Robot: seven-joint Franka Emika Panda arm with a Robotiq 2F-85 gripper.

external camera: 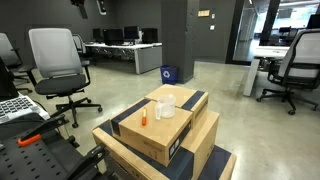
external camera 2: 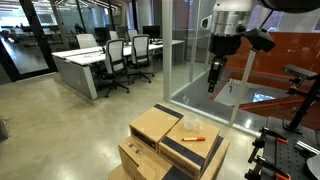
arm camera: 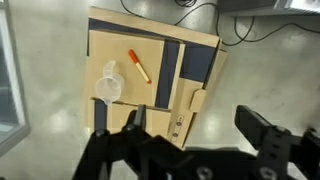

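Observation:
An orange-red marker (external camera: pixel 144 117) (external camera 2: pixel 193 139) (arm camera: pixel 138 66) lies on top of a cardboard box (arm camera: pixel 152 92). Beside it on the same box is a clear, whitish cup (external camera: pixel 166 105) (external camera 2: pixel 193 123) (arm camera: pixel 109 86), which seems to have a small handle or spout in the wrist view. High above the boxes hangs my gripper (external camera 2: pixel 223 90), its fingers wide apart and nothing between them. Only the fingertips of the gripper (external camera: pixel 91 10) show at the top left of the first exterior view.
Several brown boxes form the stack; a second box top (external camera 2: pixel 157 122) beside the objects is bare. A black table (external camera: pixel 40 155) borders the stack. Office chairs (external camera: pixel 60 65) and a blue bin (external camera: pixel 170 74) stand farther off. Open floor surrounds the boxes.

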